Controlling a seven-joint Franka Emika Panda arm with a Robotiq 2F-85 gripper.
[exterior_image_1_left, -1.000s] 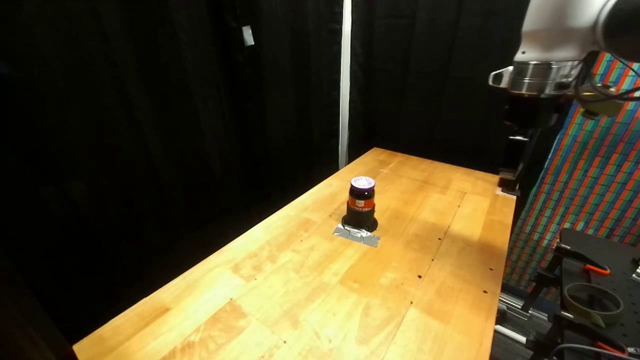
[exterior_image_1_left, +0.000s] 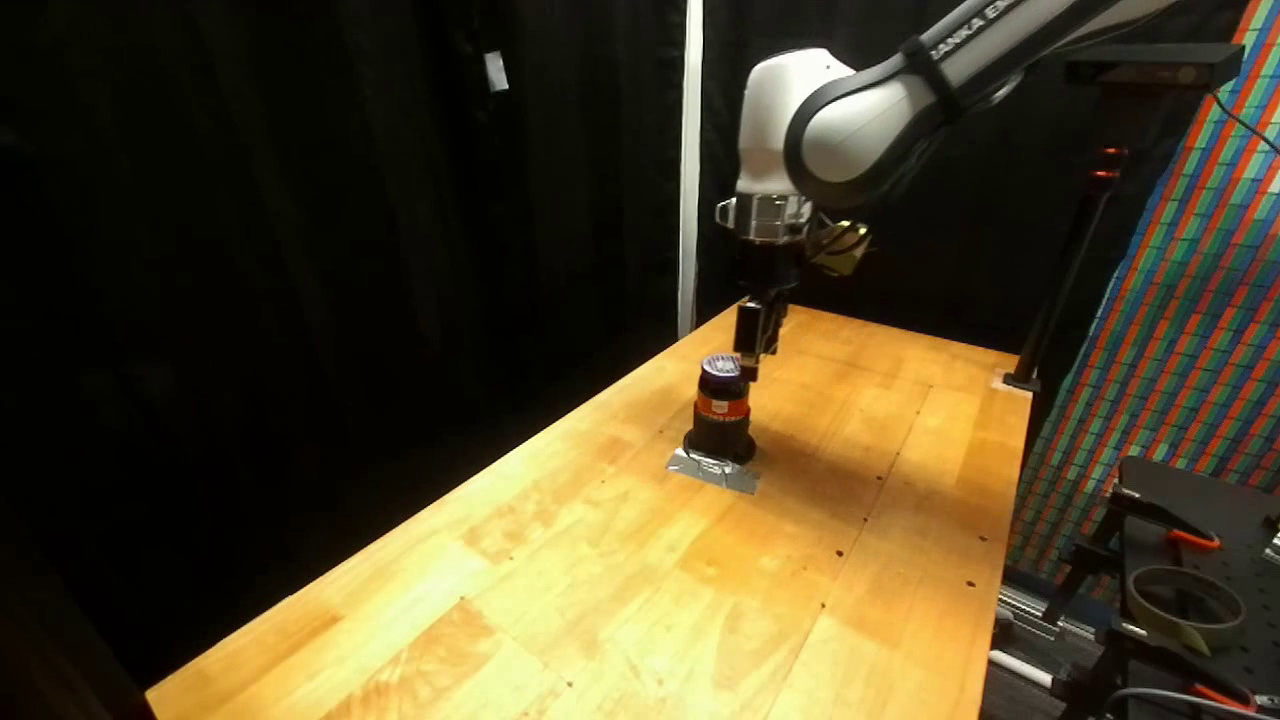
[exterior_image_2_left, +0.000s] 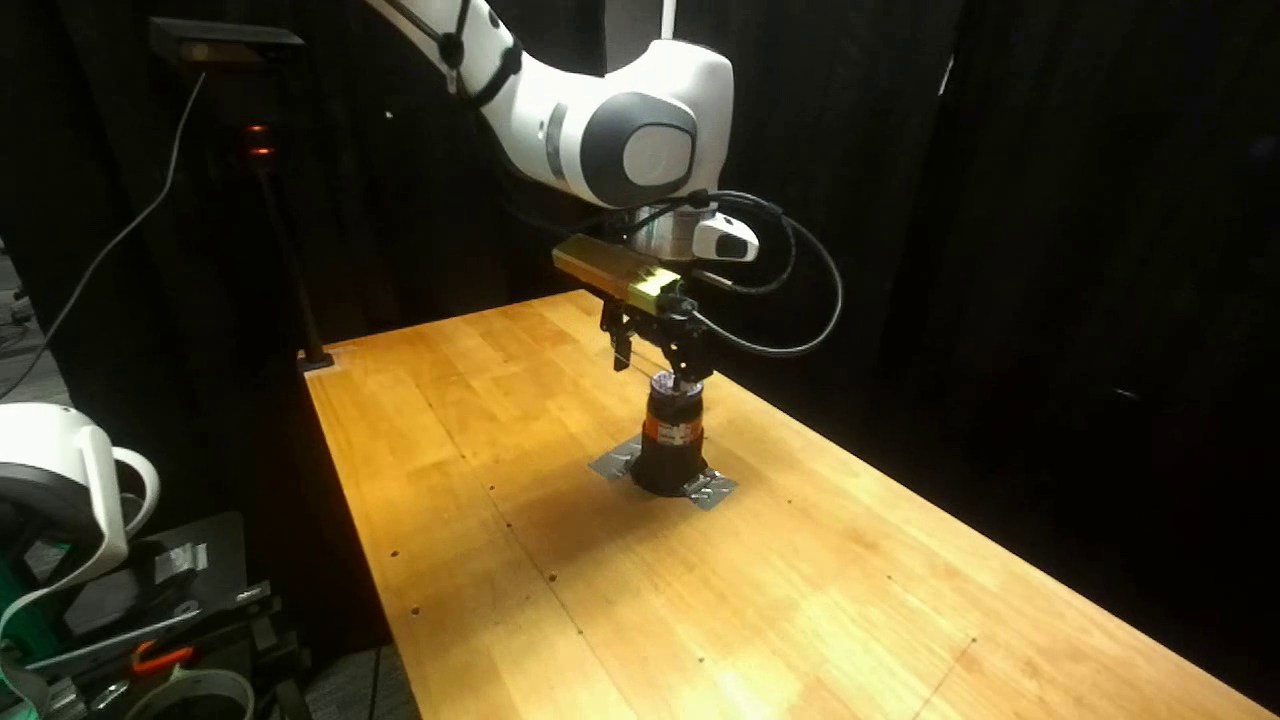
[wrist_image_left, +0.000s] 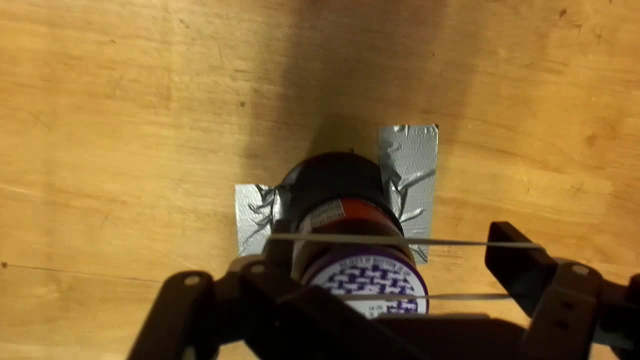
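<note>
A dark jar with an orange-red label (exterior_image_1_left: 721, 408) and a purple-and-white lid (wrist_image_left: 372, 276) stands upright in a black round holder (exterior_image_2_left: 654, 470). Strips of silver tape (wrist_image_left: 414, 180) join that holder to the table. My gripper (exterior_image_2_left: 653, 370) points down at about lid height, its fingers wide apart. Two pale bands stretch between its fingers and cross over the jar and lid in the wrist view. There, the left finger overlaps the jar's left side, while the right finger (wrist_image_left: 517, 264) stands well clear of it. Whether anything touches the lid, I cannot tell.
The wooden table (exterior_image_1_left: 576, 576) is otherwise bare, with wide room around the holder. A dark post (exterior_image_1_left: 1062, 276) rises at its far corner. A black side cart (exterior_image_1_left: 1200, 540) carrying a tape roll (exterior_image_1_left: 1185, 604) stands beside the table.
From the table's far right, my arm has swung left in exterior view 1, bringing the gripper over to the jar. The jar and holder stay where they were.
</note>
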